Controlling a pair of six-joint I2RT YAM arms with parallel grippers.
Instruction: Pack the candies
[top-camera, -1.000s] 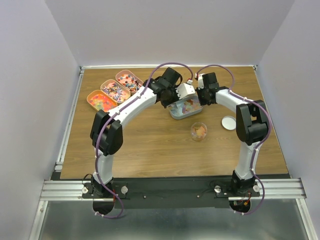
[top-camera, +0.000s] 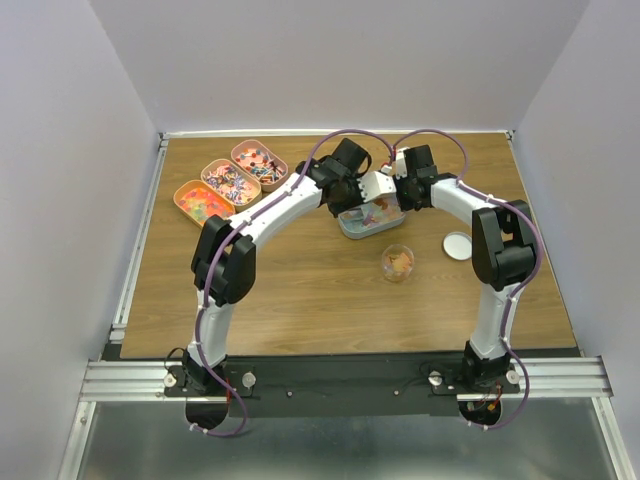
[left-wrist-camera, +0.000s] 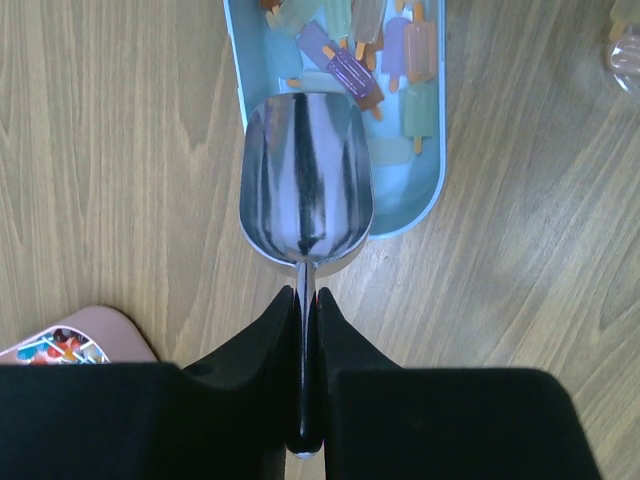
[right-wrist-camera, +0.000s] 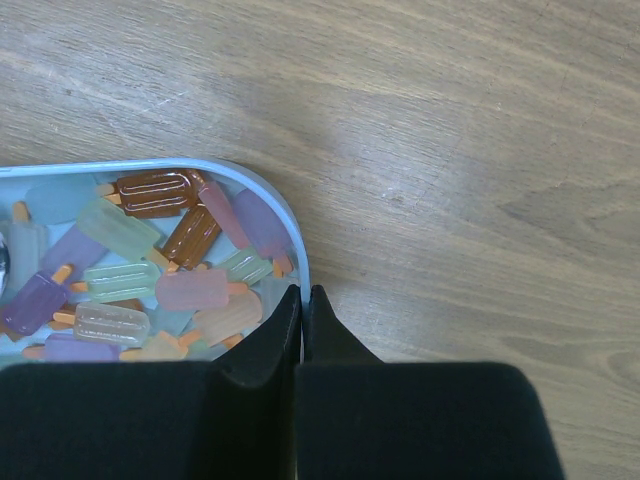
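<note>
A light blue oblong container (top-camera: 368, 228) stands in the middle of the table, holding several popsicle-shaped candies (right-wrist-camera: 192, 290) in brown, purple, green and pink. My left gripper is shut on the handle of a shiny metal scoop (left-wrist-camera: 306, 170). The scoop's bowl looks empty and hangs over one end of the container, covering part of it in the left wrist view. At the other end, the container's rim (right-wrist-camera: 297, 240) runs between the fingertips of my right gripper, which is shut on it. A clear round tub (top-camera: 397, 262) with orange candies sits in front.
Three oblong containers hold other candies at the back left: an orange one (top-camera: 203, 202), a peach one (top-camera: 231, 184) and a pink one (top-camera: 260, 164). A white round disc (top-camera: 457, 246) lies on the right. The table's front left is bare.
My left arm has shifted slightly down and to the right in the picture, carrying the scoop along over the blue container. The right arm and the containers look unmoved.
</note>
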